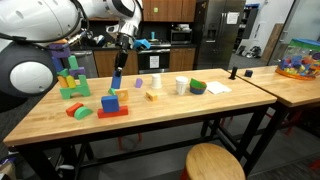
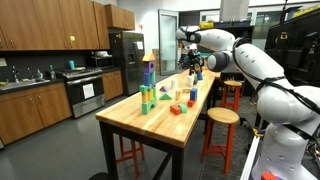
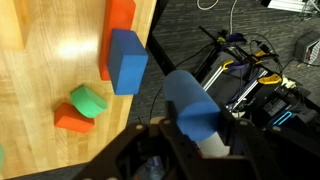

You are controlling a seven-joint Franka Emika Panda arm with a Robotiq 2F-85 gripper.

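Note:
A blue cylinder [image 3: 190, 100] fills the middle of the wrist view, its round end toward the camera. My gripper [image 1: 119, 68] is shut on it, and the cylinder [image 1: 117, 78] hangs upright in exterior view 1. Below stands a blue block [image 1: 110, 103] on a long red block [image 1: 114, 113] near the table's front edge. In the wrist view this blue block [image 3: 127, 61] and red block [image 3: 116, 28] lie left of the cylinder. My fingertips are plainly visible around the cylinder's lower end there.
Green [image 3: 88, 101] and red [image 3: 73, 119] pieces lie left of the blue block. A tower of coloured blocks [image 1: 72, 80] stands at the table's left. White cups [image 1: 182, 85] and a green bowl [image 1: 197, 87] stand to the right. The table's front right is clear.

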